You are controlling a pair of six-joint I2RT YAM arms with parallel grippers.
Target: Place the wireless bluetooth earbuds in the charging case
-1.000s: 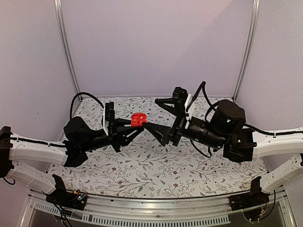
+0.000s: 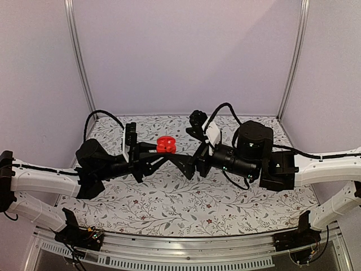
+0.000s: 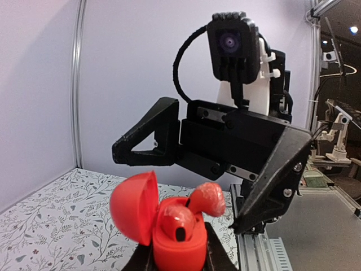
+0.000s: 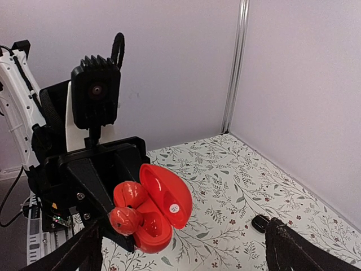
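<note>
The red charging case (image 3: 179, 248) is gripped in the shut left gripper (image 2: 162, 151), its lid (image 3: 135, 206) raised. Two rounded red earbuds show at the case. One earbud (image 3: 176, 219), with a dark spot, sits low over the body; the other earbud (image 3: 207, 197) stands out higher on the side by the right arm. How deeply either one is seated cannot be told. In the right wrist view the same case (image 4: 155, 231) appears left of centre, beyond the spread fingers (image 4: 299, 248). My right gripper (image 2: 190, 152) is open close to the case, nothing held.
A small black object (image 4: 260, 223) lies on the flower-patterned table mat (image 4: 217, 186). Pale walls (image 2: 186, 56) enclose the back and sides. The two arms face each other closely above the mat, whose front part is clear.
The right gripper has swung round and shifted left, its upper finger dropping and its lower finger moving away from its earlier place at the case. The left arm and case are nearly still.
</note>
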